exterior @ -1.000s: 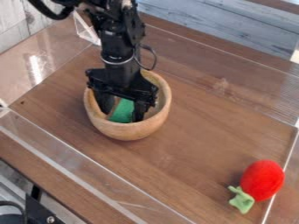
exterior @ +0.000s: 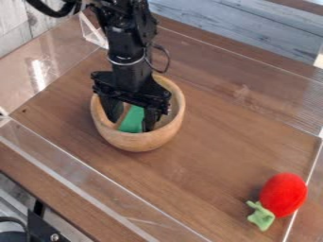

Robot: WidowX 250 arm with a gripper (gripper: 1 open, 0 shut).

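My black gripper (exterior: 130,105) reaches down into a wooden bowl (exterior: 145,140) on the left-middle of the table. A green object (exterior: 132,121) lies inside the bowl between and below the fingers, partly hidden by them. The fingers stand apart; whether they touch the green object I cannot tell. A red plush vegetable (exterior: 284,194) with a green top lies at the front right.
The wooden table (exterior: 202,184) is clear to the right of the bowl and in front of it. A pale wooden wall (exterior: 252,38) runs along the back.
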